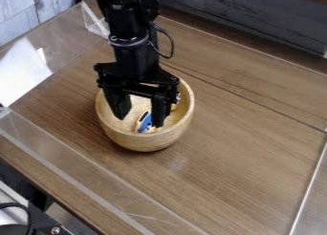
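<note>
A light wooden bowl point(137, 139) sits on the wooden table, left of centre. My black gripper point(140, 116) points down into it from above, its two fingers spread open inside the rim. A small blue and light-coloured object point(145, 121) lies in the bowl between or just beside the fingers; the arm hides part of it.
The wooden table point(243, 143) is clear to the right. A white sheet point(15, 72) and clear plastic pieces lie along the left edge. A grey wall stands at the back, and dark equipment is at the bottom left.
</note>
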